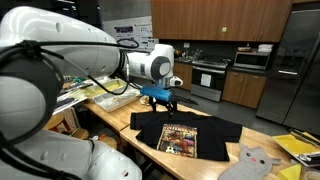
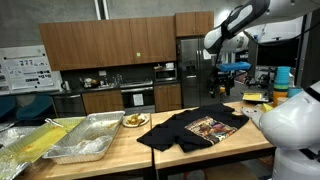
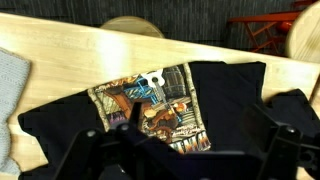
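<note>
A black shirt [image 1: 209,140] lies spread on the wooden table, with a colourful printed picture [image 1: 178,141] on its front. In the wrist view, the black cloth [image 3: 225,88] and its print [image 3: 150,105] fill the middle. My gripper [image 1: 163,107] hangs above the shirt, apart from it. Its dark fingers stand wide apart at the lower edge of the wrist view, so the gripper is open, with only the shirt below showing between them. In the second exterior view, the shirt [image 2: 185,128] lies rumpled-looking across the table under the arm.
A grey cloth piece [image 1: 250,164] lies on the table near the shirt. Silver foil pans and a yellow tray [image 2: 38,142] stand at one end of the table. Round stools [image 3: 132,25] are beside the table edge. Bare wood [image 2: 150,175] shows at the front.
</note>
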